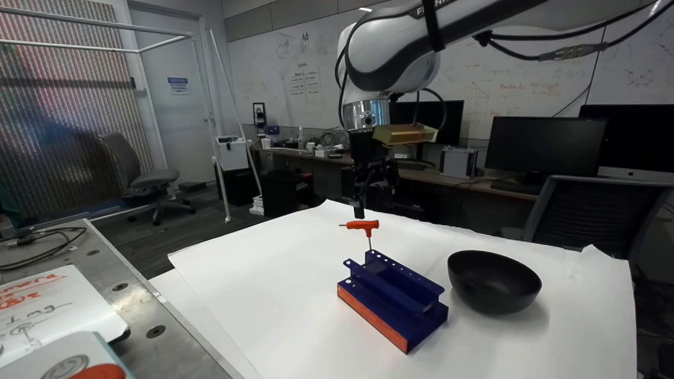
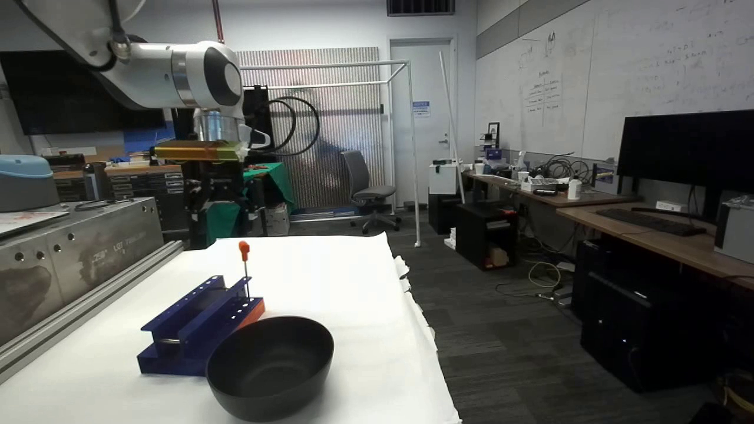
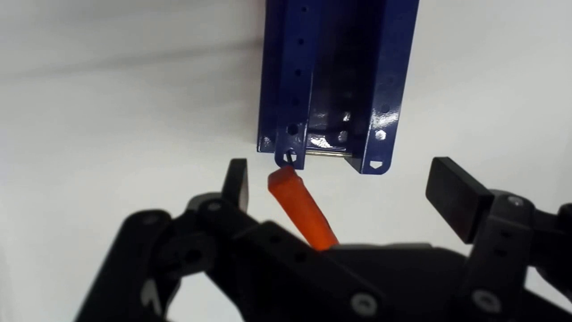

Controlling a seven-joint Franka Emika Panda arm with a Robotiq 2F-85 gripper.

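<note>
A T-handled hex key with an orange-red handle (image 1: 363, 224) stands upright in a hole at one end of the blue metal holder (image 1: 392, 284). In the wrist view its handle (image 3: 301, 206) lies between my spread fingers, nearer the left one, with its lower end hidden behind the gripper's linkage. My gripper is open, pointing down, and holds nothing. From the side, the gripper (image 1: 373, 205) hangs above the handle, apart from it. A black bowl (image 1: 494, 282) rests beside the holder.
White paper (image 1: 271, 271) covers the table, and its area left of the holder is bare. A metal bench (image 1: 129, 293) borders the left side. An office chair (image 1: 597, 218) stands behind the table on the right.
</note>
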